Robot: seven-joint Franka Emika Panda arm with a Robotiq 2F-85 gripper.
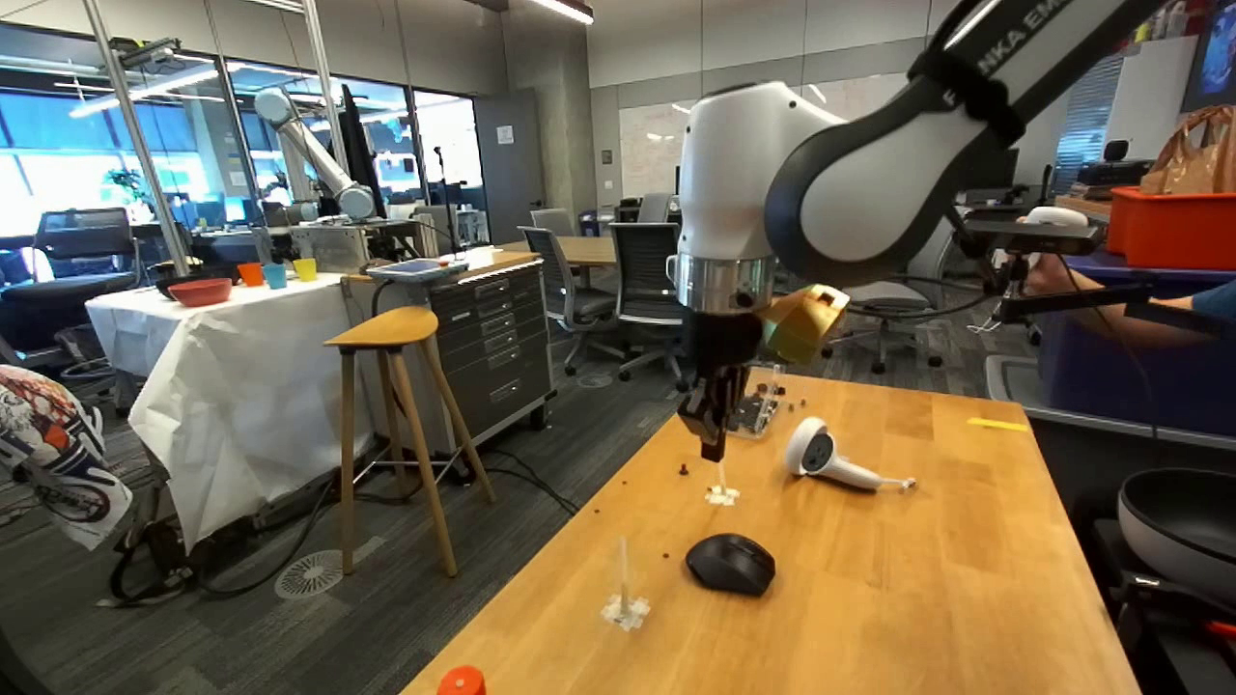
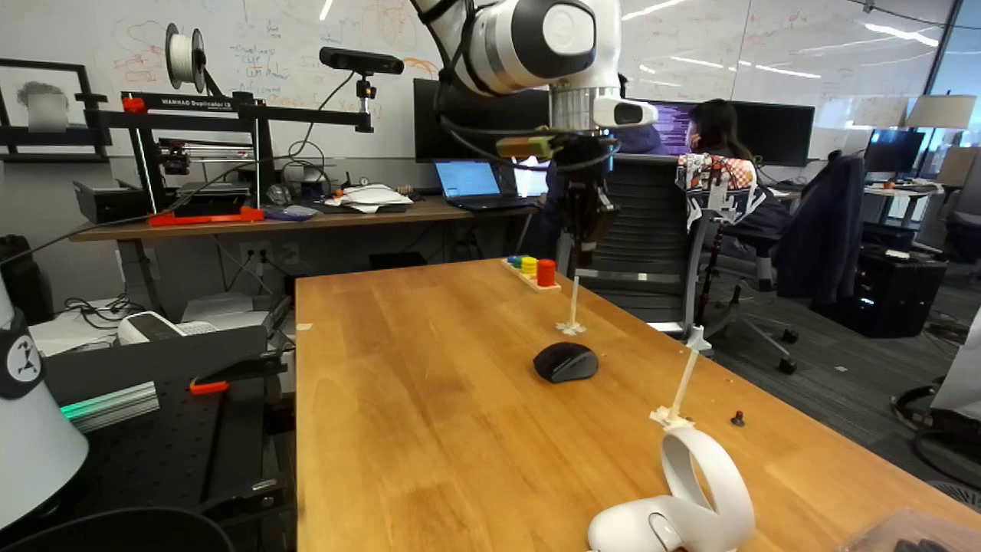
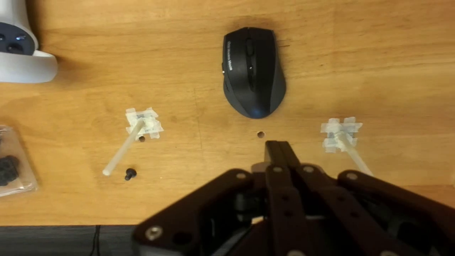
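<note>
A black computer mouse (image 3: 254, 72) lies on the wooden table between two thin pale sticks that stand taped to its top. In the wrist view one stick (image 3: 123, 147) is on the left and the other stick (image 3: 354, 152) on the right. My gripper is shut, and nothing shows between its fingers. Exterior view 1 has the gripper (image 1: 709, 446) well above the table, higher than the mouse (image 1: 731, 564) and apart from it. From the other side, the gripper (image 2: 585, 248) also hangs clear above the mouse (image 2: 565, 362).
A white controller (image 1: 834, 457) and a clear box (image 1: 755, 415) of dark parts lie on the table. Coloured pegs (image 2: 545, 272) on a board sit near one end. A small black screw (image 3: 130, 173) lies near the table edge. The table's wide side is mostly bare.
</note>
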